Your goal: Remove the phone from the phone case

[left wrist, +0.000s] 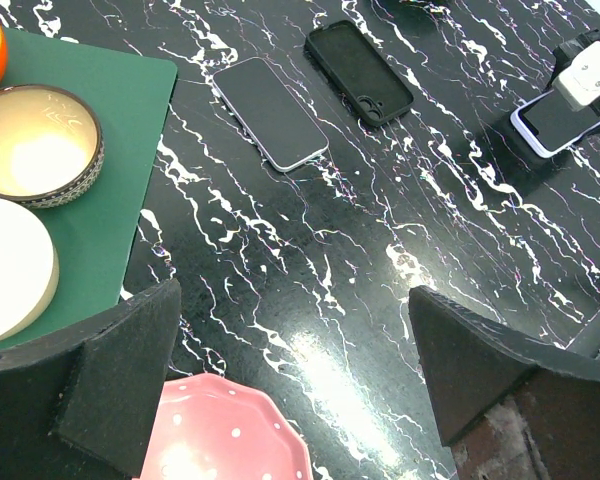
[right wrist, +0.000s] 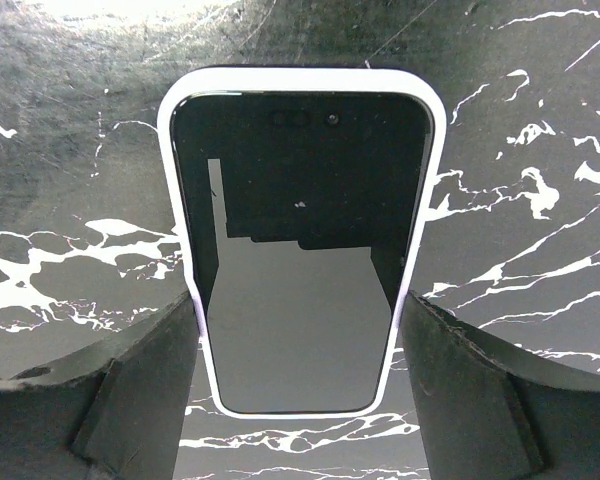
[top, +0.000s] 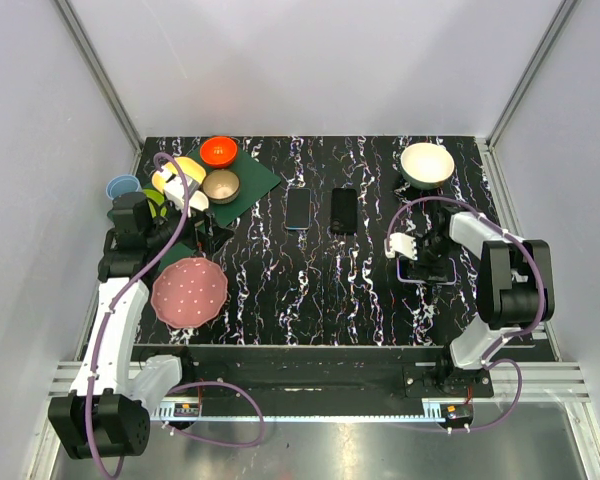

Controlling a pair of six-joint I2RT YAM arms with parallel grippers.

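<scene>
Between the fingers of my right gripper a phone with a dark screen [right wrist: 298, 340] is held face up above the table, framed by a pale lilac-white case rim [right wrist: 305, 79]. That gripper is open just to the phone's width, one finger at each long side near the phone's lower half; the pads touch the rim. In the middle of the table lie a dark phone with a silver edge [left wrist: 270, 113] and an empty black phone case [left wrist: 358, 70], side by side and apart. My left gripper stands open over bare table, left of centre, with nothing between its fingers.
A pink dotted plate [top: 189, 293] lies near the left gripper. Several bowls, among them an orange one [top: 218, 151], stand on a green mat [top: 257, 184] at the back left. A white bowl [top: 427, 163] sits at the back right. The table's centre front is clear.
</scene>
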